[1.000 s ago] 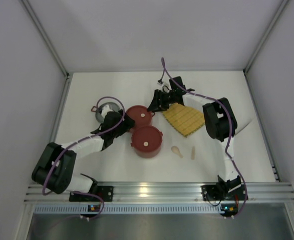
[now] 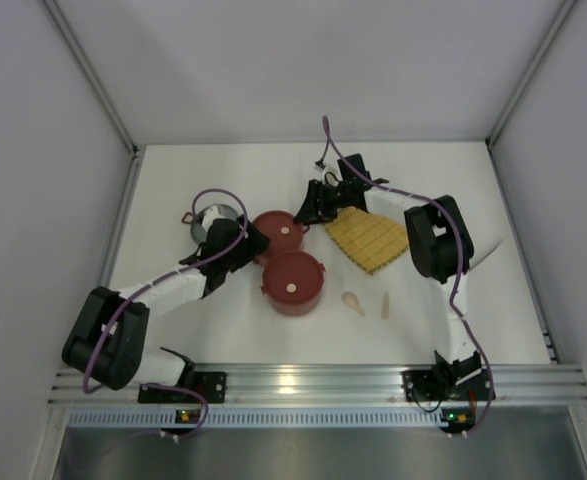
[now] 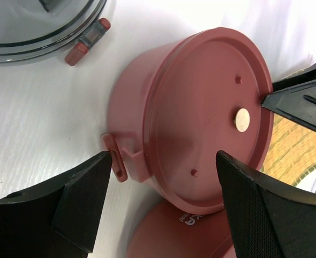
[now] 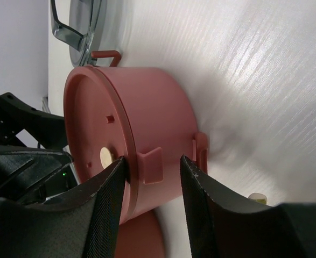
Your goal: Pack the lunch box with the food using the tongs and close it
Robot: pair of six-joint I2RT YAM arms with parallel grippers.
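Note:
A red round lidded container [image 2: 282,225] stands upright in the middle, with a second red container [image 2: 295,276] in front of it. My left gripper hovers over the left side of the first, its fingers spread around the side latch [image 3: 138,164], part open. My right gripper is at the opposite side, open, its fingertips by the rim and tab [image 4: 150,165]. A grey lidded pot [image 2: 201,225] with red handles sits at the back left.
A yellow checked mat [image 2: 368,240] lies to the right. A wooden spoon [image 2: 351,301] and a light utensil [image 2: 385,305] lie in front of it. The back of the table is otherwise clear.
My left arm has shifted very slightly over the red container. The right arm and the objects look unchanged.

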